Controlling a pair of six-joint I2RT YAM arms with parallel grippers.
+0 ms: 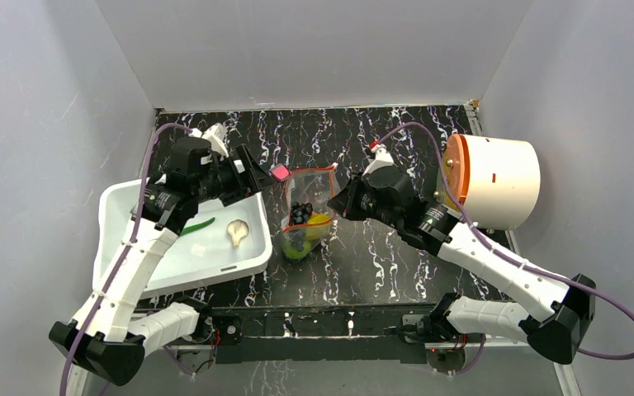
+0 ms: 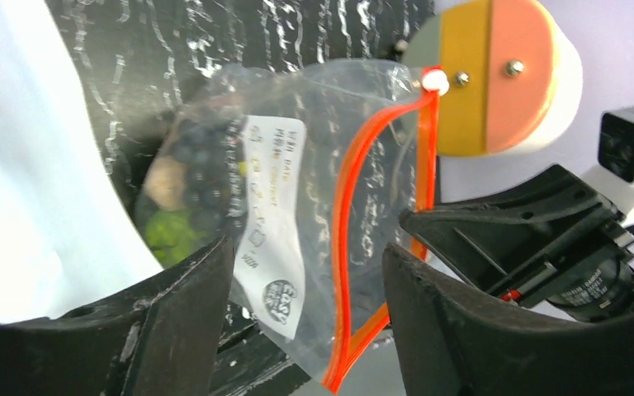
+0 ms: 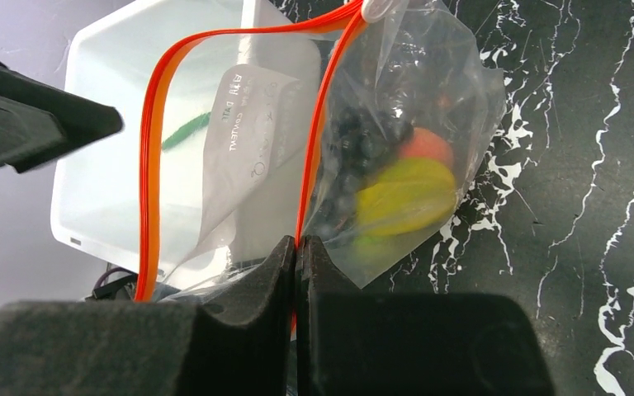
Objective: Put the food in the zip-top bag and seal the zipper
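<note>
The zip top bag [image 1: 309, 210] [image 2: 289, 206] [image 3: 413, 82] stands open on the black counter, grapes [image 1: 300, 213], a yellow item [image 3: 404, 198], a red item [image 3: 425, 144] and something green inside. My right gripper [image 1: 334, 204] is shut on the orange-edged rim of the bag. My left gripper [image 1: 260, 181] hangs open left of the bag, above the tray's edge, nothing between its fingers. The white tray [image 1: 124, 256] [image 3: 107, 214] holds a green pepper [image 1: 198, 226] and a mushroom [image 1: 238, 231].
A pink block [image 1: 280, 172] lies behind the bag. A cream cylinder [image 1: 495, 181] with an orange face sits at the right wall. The counter front right of the bag is clear.
</note>
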